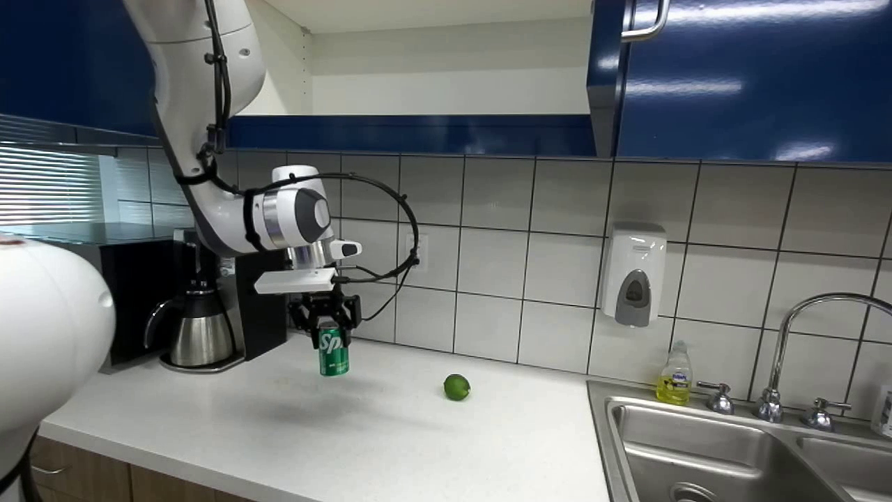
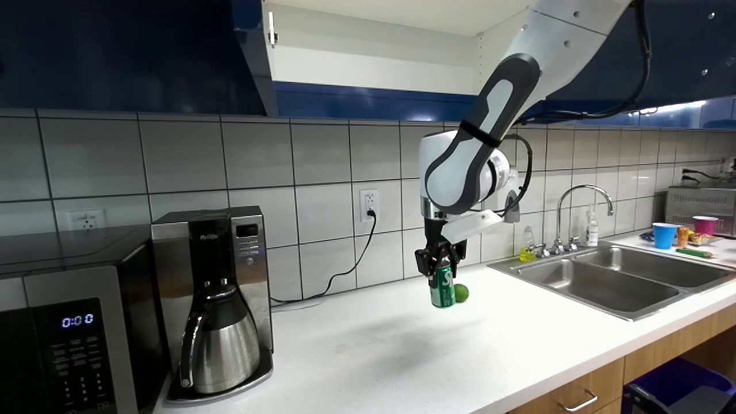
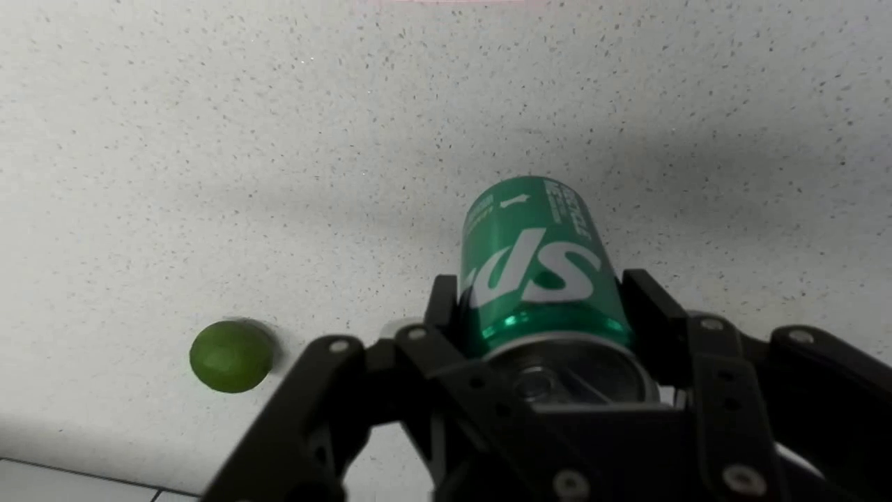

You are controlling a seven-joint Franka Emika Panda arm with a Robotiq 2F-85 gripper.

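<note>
A green Sprite can (image 1: pixel 334 356) hangs upright above the white counter, its upper part between the black fingers of my gripper (image 1: pixel 331 331). In the wrist view, the pads press on both sides of the can (image 3: pixel 535 268), with its metal top toward the camera. A green lime (image 1: pixel 456 386) rests on the counter to the right of the can in exterior view 1; in exterior view 2 the lime (image 2: pixel 462 293) shows partly behind the can.
Overhead is an open, empty cabinet shelf (image 1: pixel 451 79) with a blue lower edge (image 1: pixel 418 137). A coffee maker (image 2: pixel 207 290) and microwave (image 2: pixel 76 324) stand at one end. The sink (image 1: pixel 702 447) lies at the other. The counter's front (image 2: pixel 414 372) is clear.
</note>
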